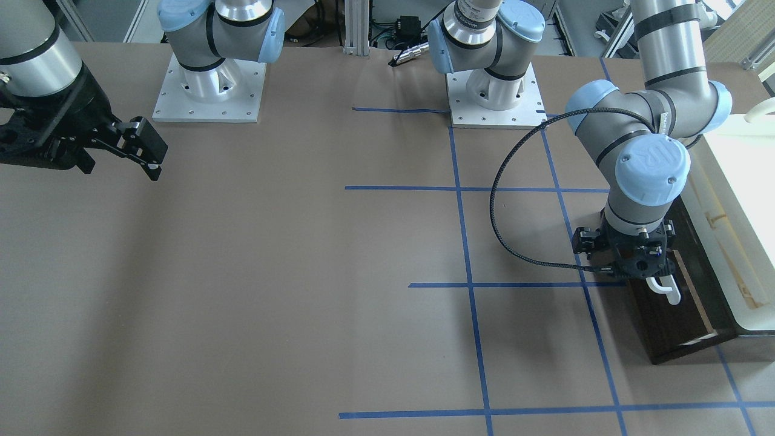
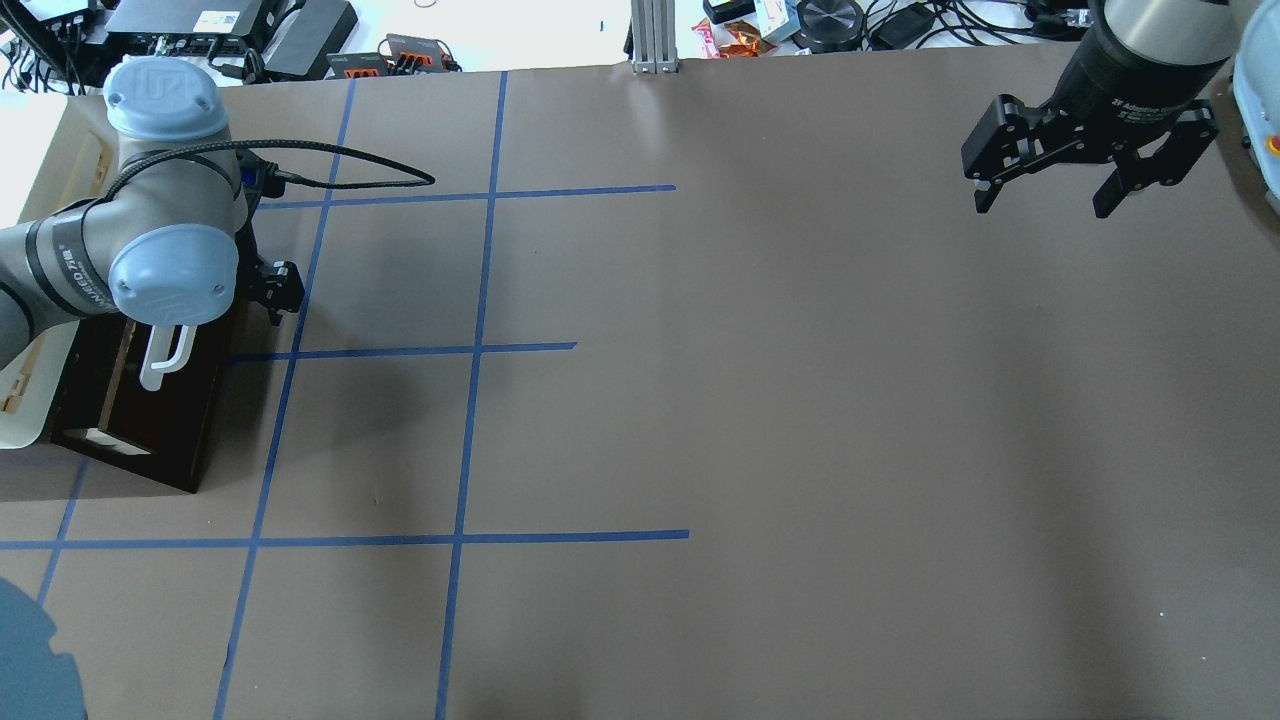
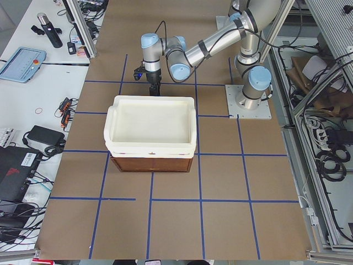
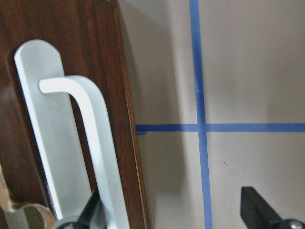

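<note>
A dark wooden cabinet [image 1: 654,327] with a white upper tray [image 3: 150,125] stands on the taped table. On its front is a white lever handle [image 4: 102,143], also seen in the top view as a white handle [image 2: 160,354]. My gripper [image 1: 625,247] is over that front. In the left wrist view, one black finger is at the handle's lower end and the other stands out over the bare table, apart from it. The front panel sits partly out from the cabinet, showing a pale edge. The handle is not held.
Other arms stand around the table, one with a black gripper [image 2: 1044,180] on the opposite side. The middle of the table is bare, marked with blue tape lines.
</note>
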